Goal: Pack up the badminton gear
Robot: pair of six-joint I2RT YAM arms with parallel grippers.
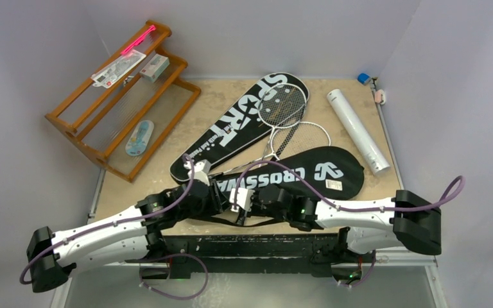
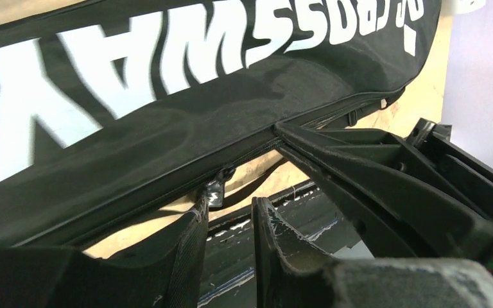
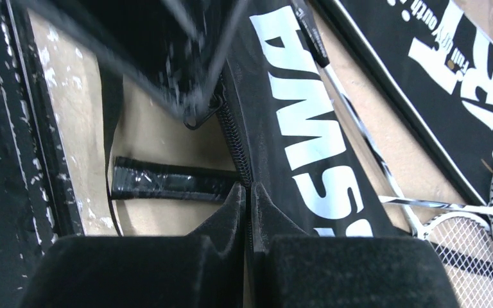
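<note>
A black CROSSWAY racket bag (image 1: 308,173) lies along the front of the table, its zipper (image 3: 234,141) running below the lettering. A SPORT bag (image 1: 231,128) lies behind it, with two white-framed rackets (image 1: 282,106) on and beside it. My left gripper hangs part open over the bag's front edge and strap, nothing seen between its fingers. My right gripper is shut at the zipper line; whether something thin is between its fingers is unclear. In the top view both grippers are close together at the bag.
A white tube (image 1: 357,130) lies at the right. A wooden shelf (image 1: 180,115) with small items stands at back left. The table's dark front edge (image 1: 250,256) is just below the grippers. Small objects (image 1: 364,79) sit at back right.
</note>
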